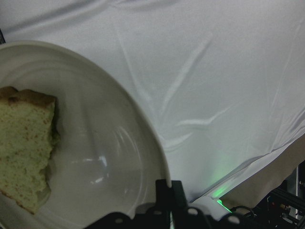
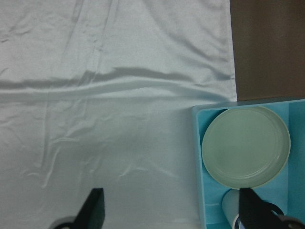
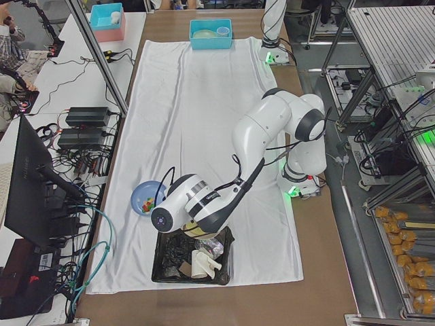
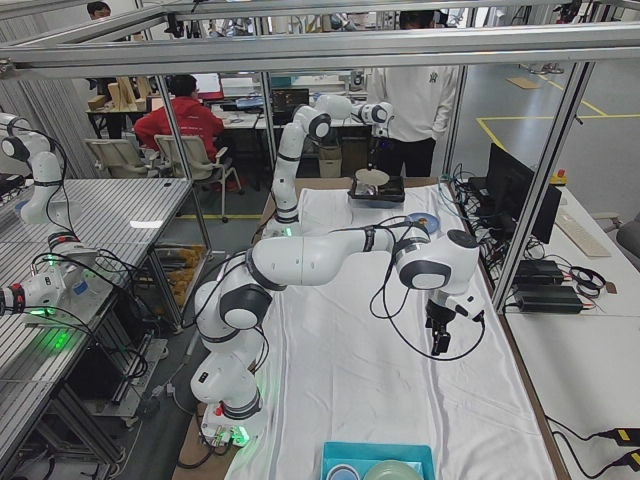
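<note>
A cream plate (image 1: 100, 143) with a piece of sponge cake (image 1: 24, 148) on it is held by my left gripper, shut on its rim, just above the black bin (image 3: 160, 265) holding crumpled wrappers and white paper. A blue plate (image 3: 139, 198) with small colourful pieces lies beside it. My right gripper stands open over the white cloth at the far end, left of the turquoise box (image 2: 201, 157), which holds a pale green plate (image 2: 245, 145) and a cup (image 2: 230, 210).
The middle of the white cloth (image 3: 190, 102) is clear. A monitor and cables line one side beyond the table's edge; brown table shows at the cloth's borders.
</note>
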